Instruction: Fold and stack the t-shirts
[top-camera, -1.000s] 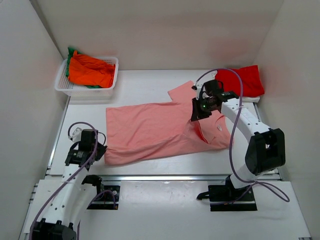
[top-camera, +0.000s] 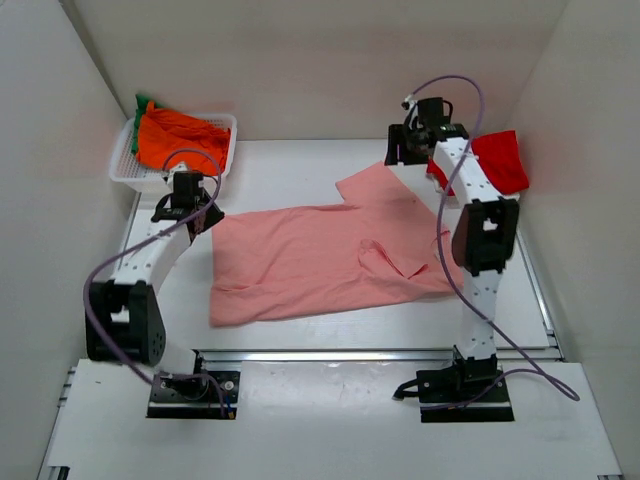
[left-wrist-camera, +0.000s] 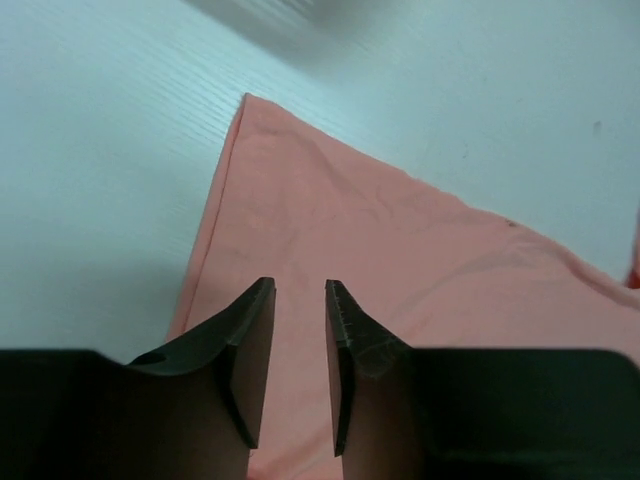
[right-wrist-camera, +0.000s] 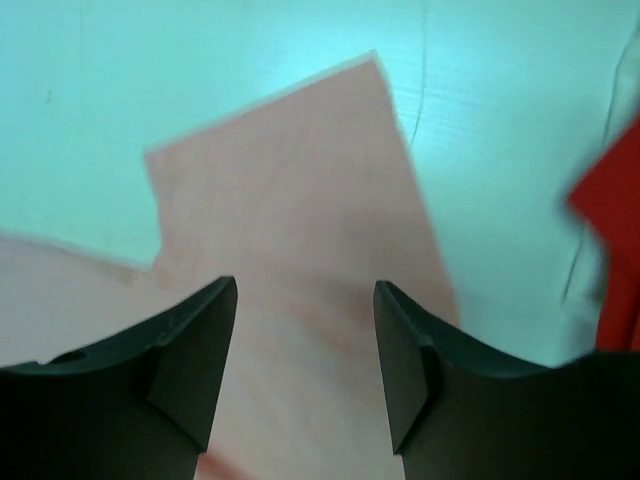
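A pink t-shirt (top-camera: 290, 255) lies spread sideways on the white table, one sleeve (top-camera: 375, 185) pointing to the back and some loose creases near its right end. Above its far left corner (left-wrist-camera: 255, 115) my left gripper hangs part open, only cloth below and nothing between its fingers. My right gripper is over the back sleeve, its fingers apart and empty; the cloth beneath looks blurred. At the back right lies a red folded cloth (top-camera: 500, 160), partly behind the right arm.
A white basket (top-camera: 232, 150) with orange and green cloth (top-camera: 180, 138) stands at the back left. Walls close in the left, back and right sides. Bare table (top-camera: 290, 170) shows between the basket and the sleeve.
Both arms have reached toward the back: the left to the shirt's far left corner, the right from the creased end to the back sleeve. The raised fold at the right has settled flatter.
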